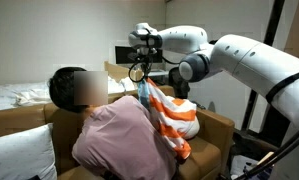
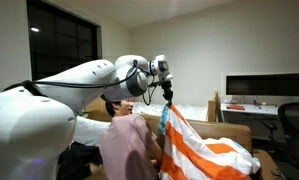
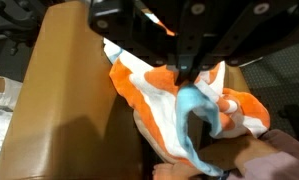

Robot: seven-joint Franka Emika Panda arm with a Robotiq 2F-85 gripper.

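Note:
An orange and white striped towel (image 1: pixel 174 122) with a light blue edge hangs stretched from my gripper (image 1: pixel 141 76) down to the seat of the brown sofa. In the wrist view, the towel's blue end (image 3: pixel 192 105) rises bunched to my gripper, whose fingers are shut on it. From the other side, the towel (image 2: pixel 204 155) slopes up in a taut fold to my gripper (image 2: pixel 167 98). Its lower part lies spread on the sofa, and some of it is hidden behind the person.
A person in a mauve shirt (image 1: pixel 124 140) leans close beside the towel, below my arm. A hand (image 3: pixel 174 171) shows near the towel's lower edge. A white pillow (image 1: pixel 19 157) lies at the left of the sofa (image 1: pixel 214 130).

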